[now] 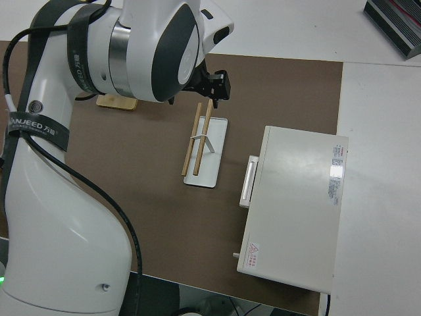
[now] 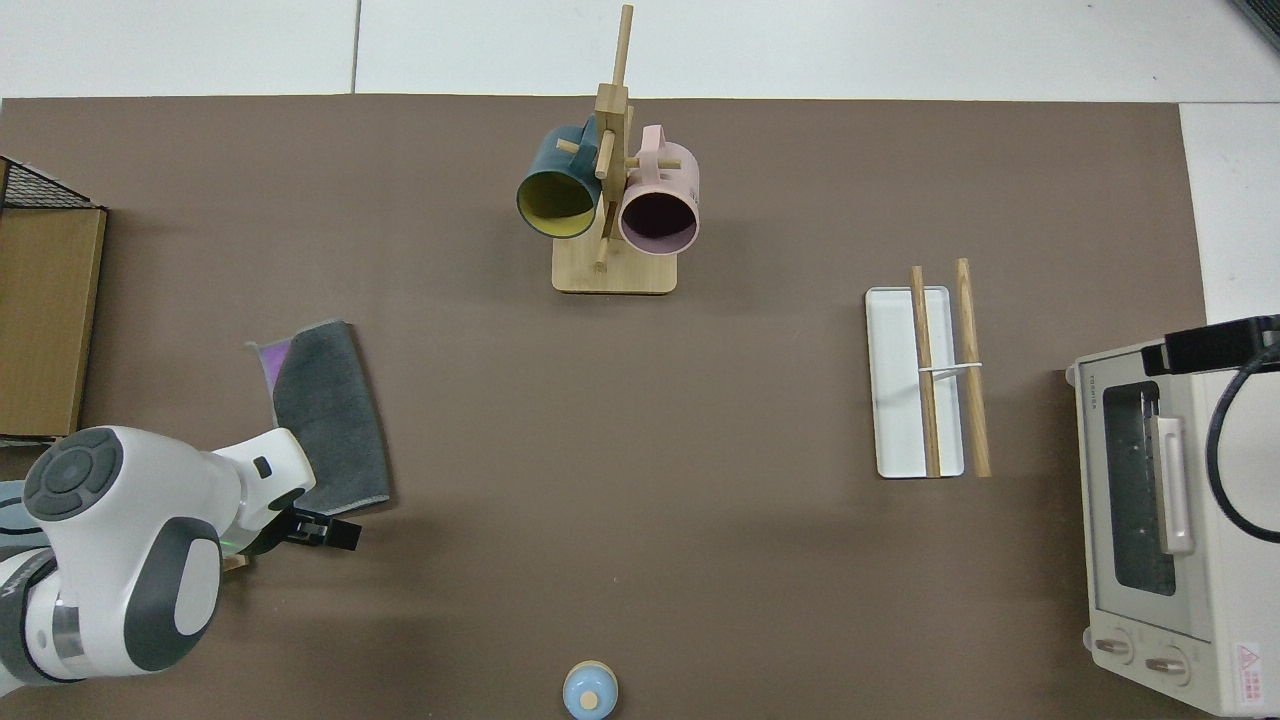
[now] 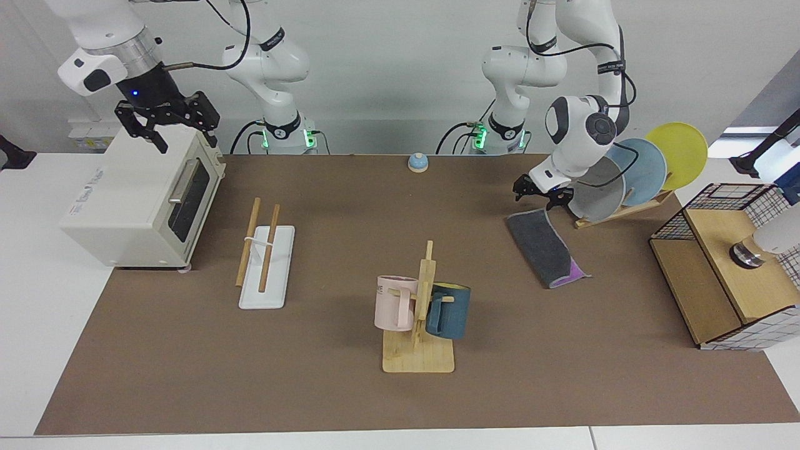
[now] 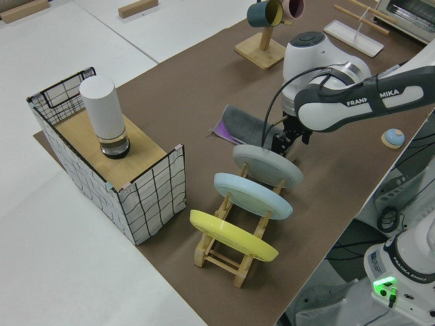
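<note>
One gripper [image 2: 338,534] sits low at the left in the top view, beside a grey and purple cloth [image 2: 330,414] and the plate rack with grey, blue and yellow plates [image 4: 231,234]; its finger state is unclear. The other gripper [image 1: 212,89] hangs above the white oven [image 2: 1140,480] near a white stand with two wooden sticks [image 2: 912,396]; its fingers are also unclear. A wooden mug tree [image 2: 612,276] holds a teal mug [image 2: 558,180] and a pink mug [image 2: 660,204].
A wire-and-wood shelf [image 2: 48,312] with a white cylinder [image 4: 102,109] stands at one side. A small blue round object [image 2: 589,690] lies at the table's edge. The middle of the brown mat is clear.
</note>
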